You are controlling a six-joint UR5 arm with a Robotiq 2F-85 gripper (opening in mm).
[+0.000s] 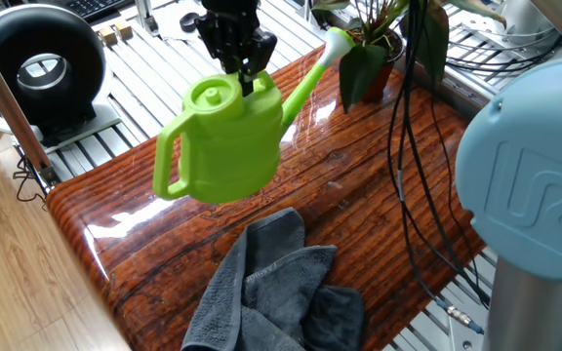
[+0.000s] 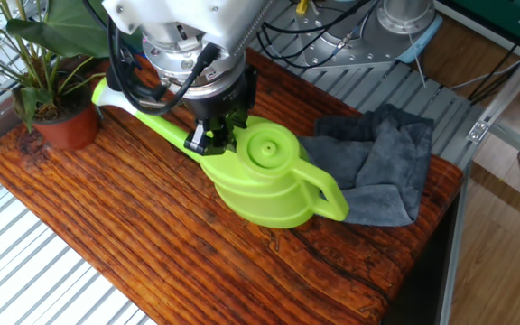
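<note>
A bright green watering can (image 1: 230, 146) hangs upright by its top from my gripper (image 1: 247, 84), which is shut on it. In exterior view 2 the black gripper (image 2: 213, 140) sits just beside the round cap of the can (image 2: 255, 185); the exact grip is partly hidden. Its pale spout head (image 1: 338, 45) points toward the potted plant (image 1: 361, 68) and overlaps its leaves in exterior view 1. In exterior view 2 the spout tip (image 2: 106, 94) appears close to the reddish-brown pot (image 2: 69, 129). How high the can's base is above the table is hard to tell.
A crumpled grey towel (image 1: 271, 288) lies on the glossy wooden table (image 1: 140, 258). Black cables (image 1: 405, 166) hang near the plant side. A black ring-shaped object (image 1: 42, 70) stands off the table. Bare wood lies in front of the can in exterior view 2.
</note>
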